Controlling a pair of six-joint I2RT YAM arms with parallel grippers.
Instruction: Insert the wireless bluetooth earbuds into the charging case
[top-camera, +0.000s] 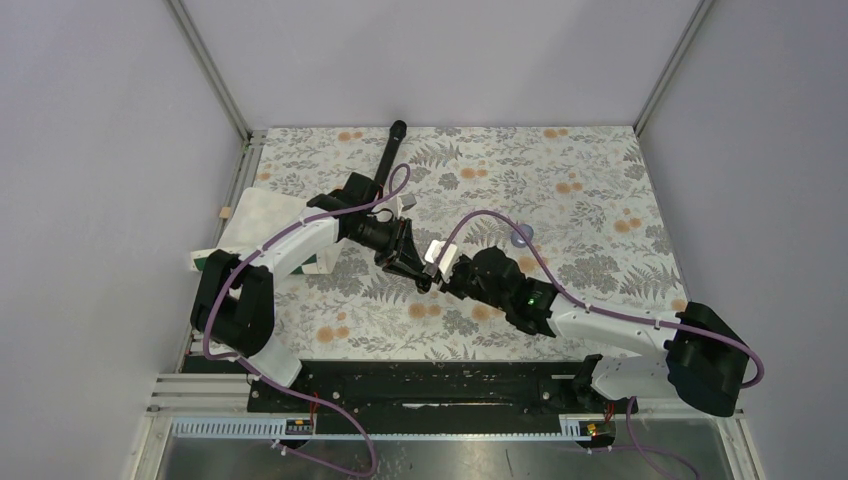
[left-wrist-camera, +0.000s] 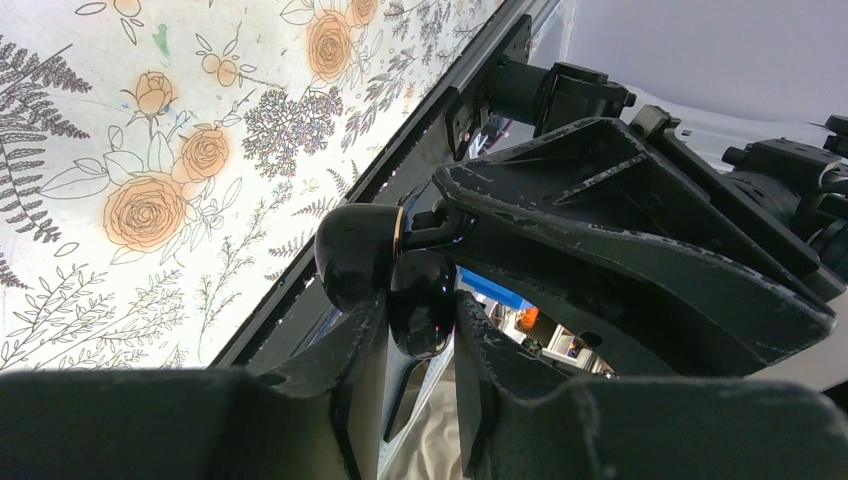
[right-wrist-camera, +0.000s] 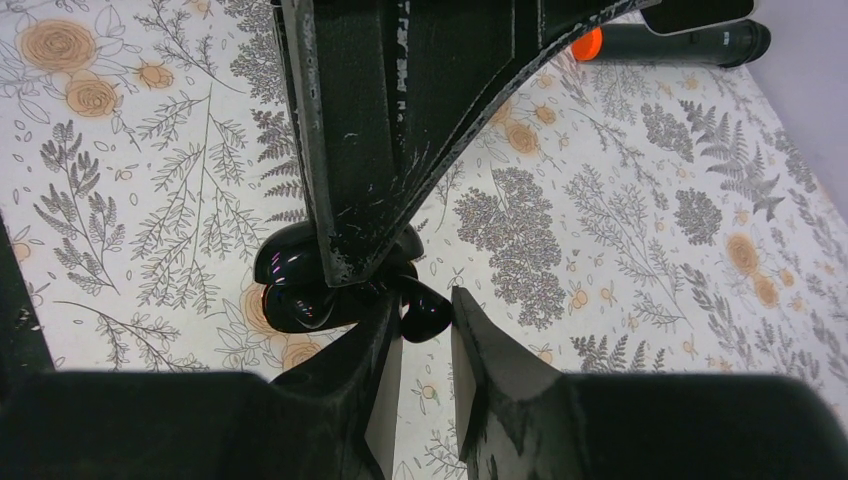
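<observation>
In the middle of the top view both grippers meet. My left gripper is shut on a glossy black piece, apparently part of the charging case, whose rounded lid stands raised in the left wrist view. My right gripper is shut on a small black earbud against the case. The other arm's fingers partly cover the case in each wrist view, so whether the earbud sits inside a slot cannot be told.
A black tube with an orange end lies toward the back. A small bluish round item lies behind the right gripper. The white board is at the left. The back-right cloth is clear.
</observation>
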